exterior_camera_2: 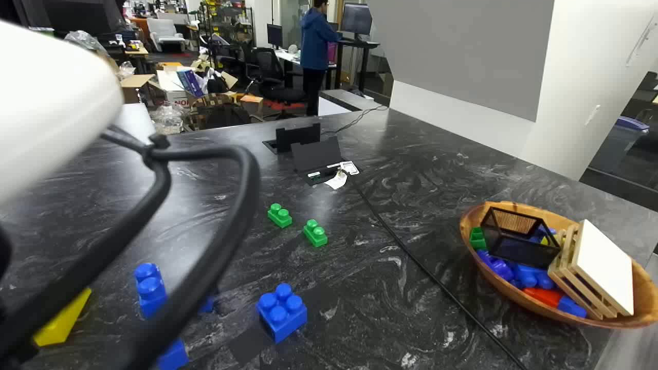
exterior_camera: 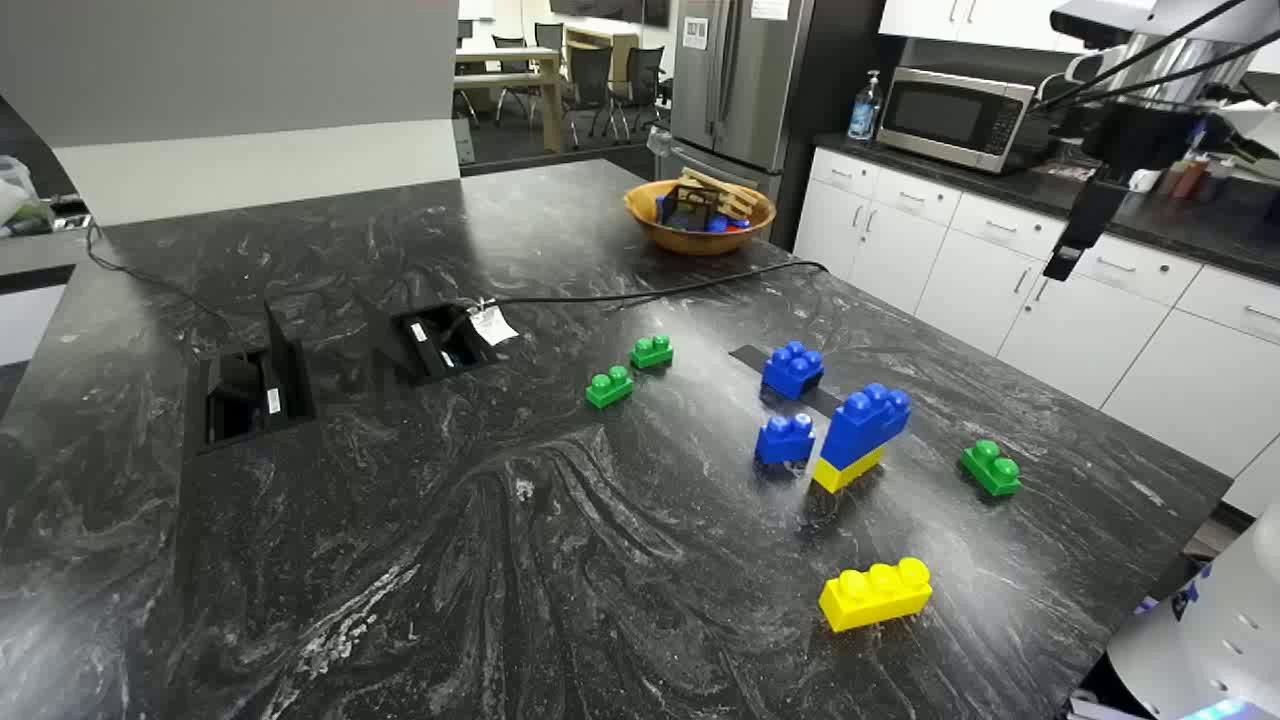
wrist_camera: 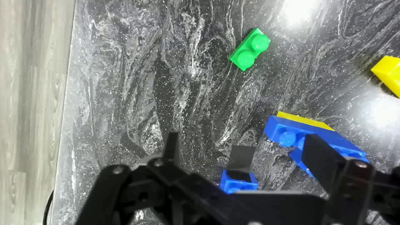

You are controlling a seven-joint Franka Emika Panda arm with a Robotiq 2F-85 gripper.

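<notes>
High above the table's right side, my gripper is open, its two fingers wide apart with nothing between them. Beneath it in the wrist view lie a green brick (wrist_camera: 250, 49), a blue brick (wrist_camera: 238, 183) partly hidden by the gripper, and a blue brick stacked on a yellow one (wrist_camera: 305, 120). Exterior view 1 shows the stack's blue top (exterior_camera: 866, 422), a small blue brick (exterior_camera: 785, 439) beside it, another blue brick (exterior_camera: 793, 370) behind, and a separate yellow brick (exterior_camera: 877, 594) nearer the front. Two green bricks (exterior_camera: 609, 386) sit toward the middle; a third (exterior_camera: 990, 468) is at right.
A wooden bowl (exterior_camera: 701, 241) holding mixed toys stands at the far end. One black cable (exterior_camera: 660, 295) crosses the table toward open socket boxes (exterior_camera: 254, 396). The left front of the tabletop is bare. In exterior view 2, dark arm cables (exterior_camera_2: 203, 246) hide some bricks.
</notes>
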